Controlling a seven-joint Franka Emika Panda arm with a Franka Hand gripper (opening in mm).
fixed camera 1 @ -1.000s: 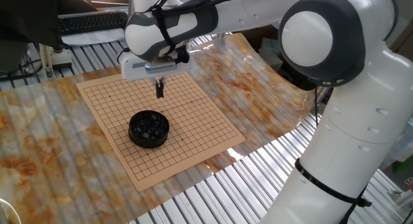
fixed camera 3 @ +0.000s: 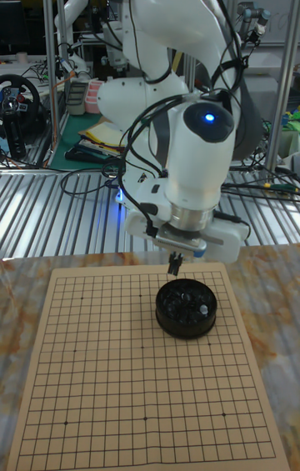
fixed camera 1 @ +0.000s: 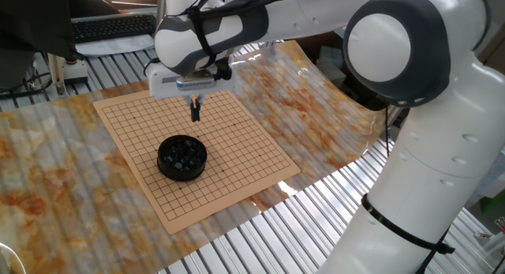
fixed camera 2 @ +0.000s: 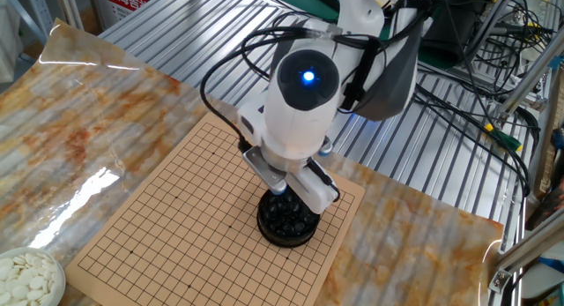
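A round black bowl (fixed camera 1: pixel 182 158) filled with dark glossy stones (fixed camera 2: pixel 286 216) stands upright on the tan gridded board (fixed camera 3: pixel 97 382). Above the board hangs my gripper (fixed camera 1: pixel 196 116), its dark fingers pointing down and close together. Exterior view 3 shows the gripper (fixed camera 3: pixel 174 270) just above and behind the bowl's far rim, apart from it. Whether a narrow gap or something small lies between the fingertips is too small to tell. From exterior view 2 the hand covers the fingers and part of the bowl.
A white bowl of white stones (fixed camera 2: pixel 28 276) stands at the lower left in exterior view 2, off the board. The board's grid is otherwise bare. A marbled sheet (fixed camera 1: pixel 55 179) lies under the board, over ribbed metal slats (fixed camera 1: pixel 252 242).
My gripper is almost still; its fingers sit a touch lower than before. The bowl and the board have not moved.
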